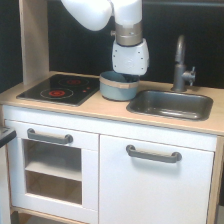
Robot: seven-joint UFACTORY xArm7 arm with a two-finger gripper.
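Note:
A grey-blue pot (119,90) sits on the wooden worktop between the black hob (58,89) and the steel sink (168,105). The white gripper (130,75) hangs over the pot, its lower end down at the pot's rim. Its fingertips are too small and hidden to tell whether they are open or shut.
A grey tap (180,65) rises behind the sink. Below are white cupboards, one with an open-fronted shelf (55,168) and a door (140,186). A door stands ajar at the far left.

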